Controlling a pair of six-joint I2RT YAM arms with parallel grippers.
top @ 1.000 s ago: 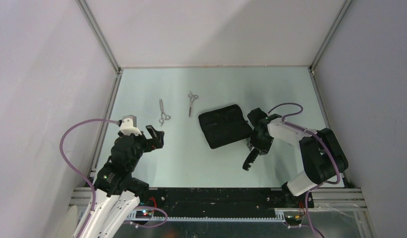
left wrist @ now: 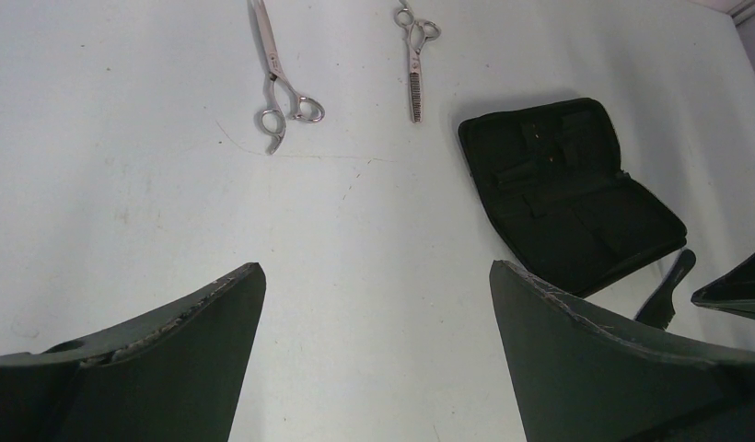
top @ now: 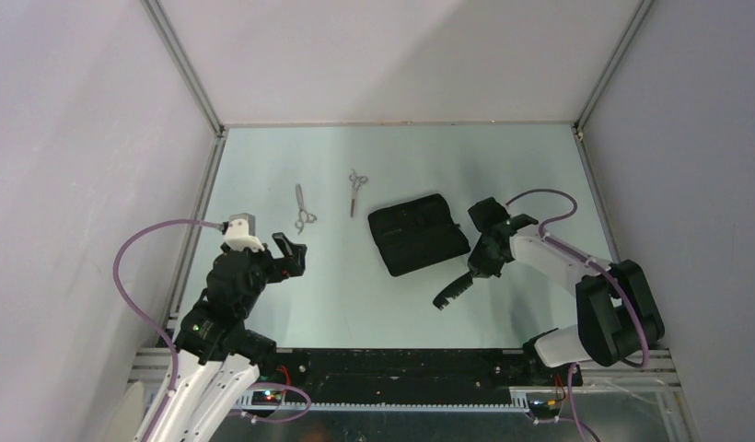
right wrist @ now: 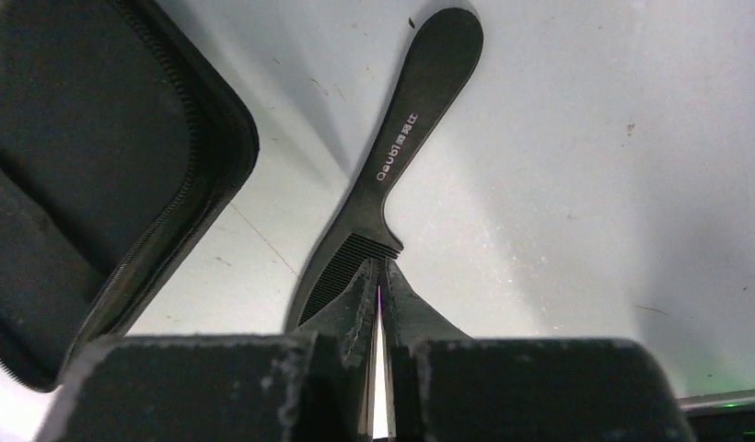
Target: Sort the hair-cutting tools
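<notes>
In the right wrist view a black comb lies flat on the table, its handle pointing up and to the right. My right gripper is shut above the comb's toothed part, its fingertips together with nothing between them, and it hides the far end of the teeth. From the top, the toothed end of the comb shows just past that gripper. An unfolded black case lies left of it. Two steel scissors, a plain pair and a thinning pair, rest on the table. My left gripper stands open and empty.
The case's near corner is close to the comb on its left. Bare table stretches between the two arms. The dark front edge bounds it, and side walls flank both arms.
My right gripper has just closed at the black comb without getting hold of it. The comb is left lying, turned a little. The left arm is almost still.
</notes>
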